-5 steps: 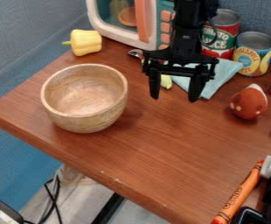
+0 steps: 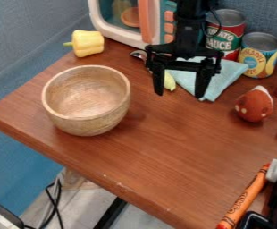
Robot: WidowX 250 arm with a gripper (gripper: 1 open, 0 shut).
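My black gripper (image 2: 180, 82) is open above a folded light blue cloth (image 2: 226, 77) at the back of the wooden table. A pale yellow object (image 2: 169, 81), perhaps a banana or corn, lies between and behind its fingers, partly hidden. A wooden bowl (image 2: 86, 114) sits to the left, apart from the gripper.
Behind stand a toy microwave (image 2: 123, 27), a tomato sauce can (image 2: 228, 40) and another can (image 2: 259, 58). A red-brown round object (image 2: 255, 105) is at right, with an orange crayon (image 2: 246, 201) along the right edge. The table's front middle is clear.
The gripper has shifted slightly, staying over the cloth and yellow object with its fingers apart. The objects on the table look unmoved.
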